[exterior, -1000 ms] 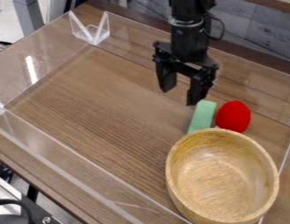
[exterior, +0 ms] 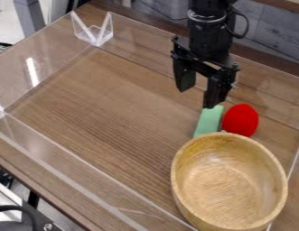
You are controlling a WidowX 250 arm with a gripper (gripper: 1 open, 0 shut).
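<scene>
The black gripper (exterior: 201,87) hangs open over the wooden table, its fingers apart with nothing seen between them. Below it and slightly right lie a mint green object (exterior: 209,123) and a red rounded object (exterior: 241,121), side by side just behind a large tan bowl (exterior: 227,180) at the lower right. The gripper is above and apart from both objects.
A clear plastic piece (exterior: 94,28) stands at the back left. The left and middle of the table (exterior: 98,117) are bare. Dark edges border the table at the back right and lower left, with cables beyond the left edge.
The arm and gripper have shifted and turned slightly, moving a little to the right. The objects and bowl have not visibly moved.
</scene>
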